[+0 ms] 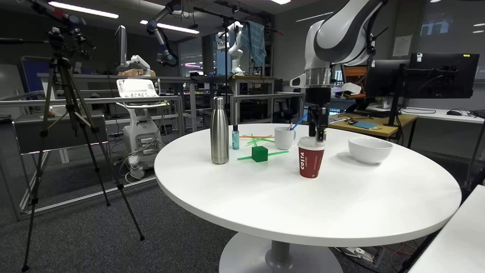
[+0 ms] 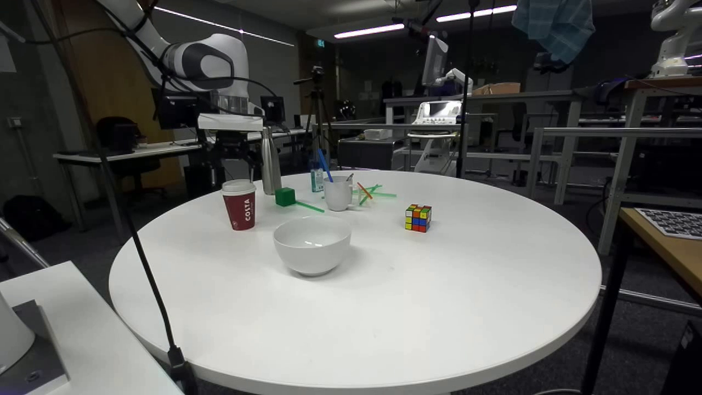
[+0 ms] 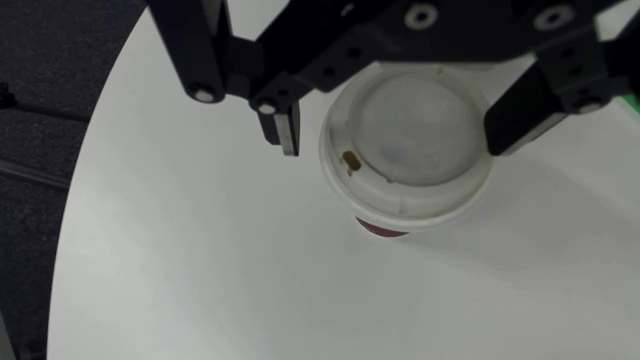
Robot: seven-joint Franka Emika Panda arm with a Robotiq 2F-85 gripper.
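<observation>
A red Costa paper cup (image 1: pixel 310 160) with a white lid stands upright on the round white table (image 1: pixel 273 195). My gripper is open over it, one finger (image 3: pixel 286 127) apart from the lid on the left in the wrist view, the other finger (image 3: pixel 522 117) at or over the lid's right edge. From above, the lid (image 3: pixel 420 129) shows a small brown sip hole. The same cup (image 2: pixel 240 212) appears at the table's left in exterior view 2, below my dark gripper. Nothing is held; whether a finger touches the lid I cannot tell.
A white bowl (image 2: pixel 313 247), a white mug (image 1: pixel 284 138) holding a blue stick, a steel bottle (image 1: pixel 219 132), a small blue bottle (image 1: pixel 235 138), a green cube (image 1: pixel 259 154), loose sticks and a puzzle cube (image 2: pixel 418 218) stand around. The table's near part is clear in both exterior views.
</observation>
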